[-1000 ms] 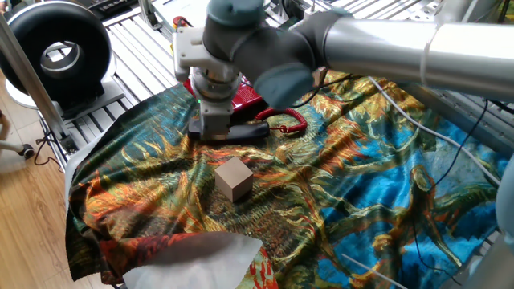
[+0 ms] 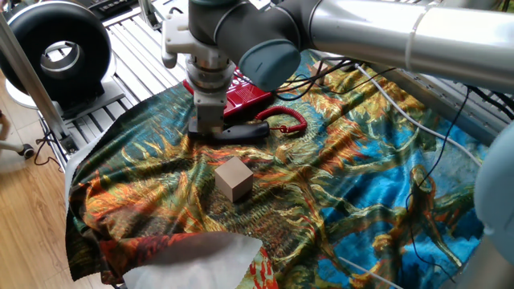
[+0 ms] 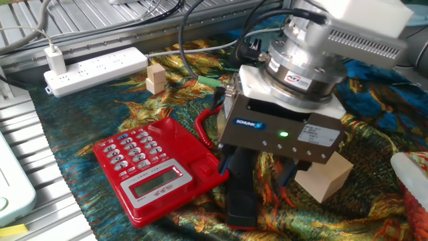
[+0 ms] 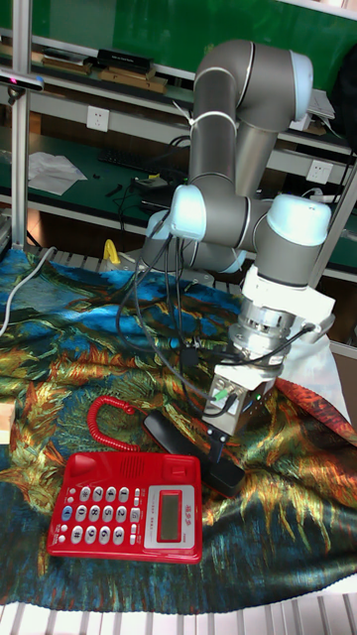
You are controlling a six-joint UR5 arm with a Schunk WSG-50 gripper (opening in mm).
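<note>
A red desk phone (image 3: 160, 171) with silver keys and a small display lies on the patterned cloth. Its black handset (image 3: 242, 207) rests off the cradle on the cloth beside it, joined by a coiled red cord (image 4: 97, 424). My gripper (image 3: 259, 171) points down just over the handset. In exterior view 2 its two dark fingers are spread wider than the handset, one near its left side and the other off to the right. Whether either finger touches it is hard to tell. Exterior view 1 shows the gripper body (image 2: 210, 120) over the handset's left part, hiding some of the phone.
A wooden cube (image 2: 234, 179) sits on the cloth near the handset. Small wooden blocks (image 3: 155, 79) stand by a white power strip (image 3: 97, 72). Loose cables cross the cloth. A pale folded cloth corner (image 2: 197, 263) lies at the front in exterior view 1.
The arm and wrist have shifted slightly left in exterior view 1, with the gripper staying low over the handset. Phone, handset and cube look unmoved.
</note>
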